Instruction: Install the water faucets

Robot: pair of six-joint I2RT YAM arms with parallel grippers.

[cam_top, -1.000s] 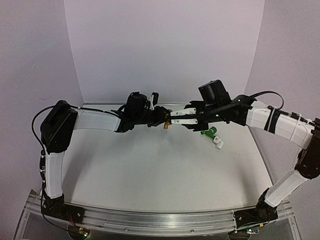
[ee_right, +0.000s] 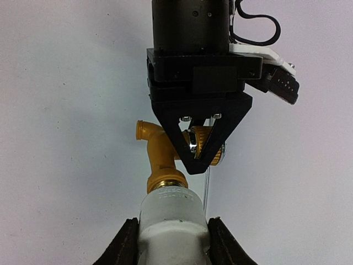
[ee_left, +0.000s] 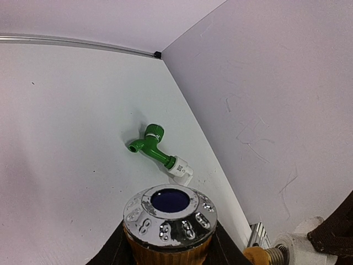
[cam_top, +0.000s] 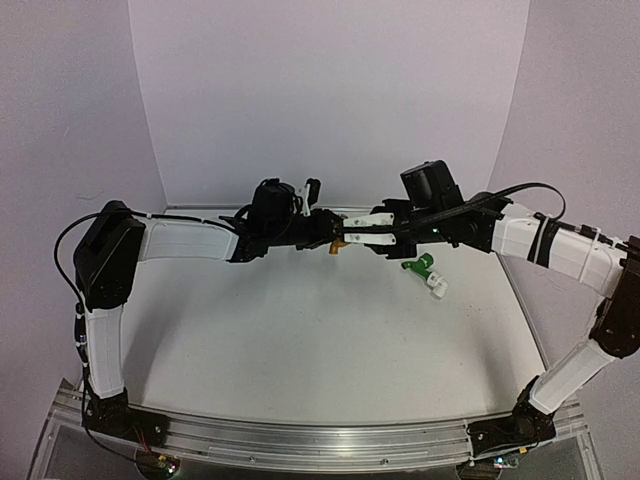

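Observation:
An orange faucet (ee_right: 160, 153) with a chrome-rimmed knob (ee_left: 169, 208) hangs above the table, my left gripper shut around that knob. Opposite it, my right gripper is shut on a white pipe fitting (ee_right: 172, 212). The faucet's brass thread (ee_left: 276, 255) faces the fitting's mouth, close up against it. Some thread is still bare in both wrist views; how deep the rest sits inside is hidden. From above, the orange spout (cam_top: 337, 247) shows between the two grippers.
A green faucet (cam_top: 420, 265) with a white fitting (cam_top: 437, 285) on its end lies on the table at the right, below my right arm. The table's front and left (cam_top: 270, 340) are bare. Walls stand at the back and both sides.
Over the second, my left gripper and the orange faucet have shifted slightly right. The right gripper with the white fitting has also edged a little right. The green faucet is unmoved.

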